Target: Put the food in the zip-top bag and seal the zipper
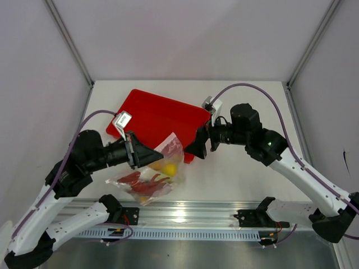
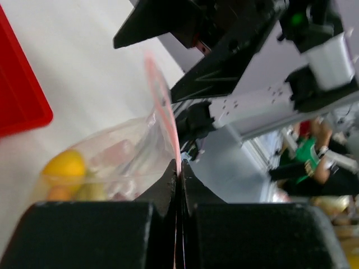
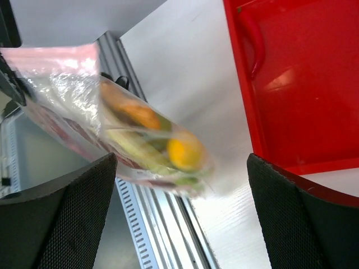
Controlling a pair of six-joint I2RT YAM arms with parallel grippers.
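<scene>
The zip top bag (image 1: 146,179) hangs below my left gripper (image 1: 151,158), which is shut on its pink zipper edge (image 2: 171,131). Inside show yellow round food (image 2: 64,165), green pieces and reddish pieces (image 1: 134,182). My right gripper (image 1: 199,145) stands open to the right of the bag with nothing between its fingers; in the right wrist view the bag (image 3: 129,140) is in front of it.
A red tray (image 1: 157,112) sits behind the bag, with a red chili-like item (image 3: 252,39) inside. The white table (image 1: 241,174) is clear to the right, ending at a front rail.
</scene>
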